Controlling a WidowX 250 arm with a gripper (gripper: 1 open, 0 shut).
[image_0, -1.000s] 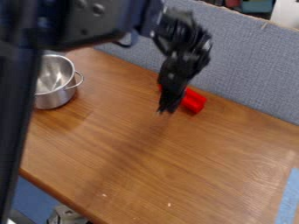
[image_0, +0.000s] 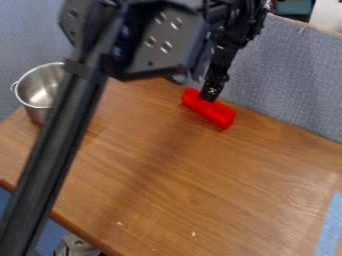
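A red cylinder (image_0: 213, 112) lies on its side on the wooden table (image_0: 201, 190), toward the back. My black gripper (image_0: 209, 92) hangs at its upper left end, its tips close above or beside the cylinder; whether they touch it I cannot tell. The finger opening is hard to make out from this view. A steel pot (image_0: 38, 90) sits at the left edge, partly behind my arm.
A grey padded wall (image_0: 291, 80) runs along the back of the table. The front and right of the table are clear. A blue strip (image_0: 327, 225) shows at the right edge.
My gripper has moved up and back in the view, from left of the cylinder to its far end. The arm now covers more of the pot.
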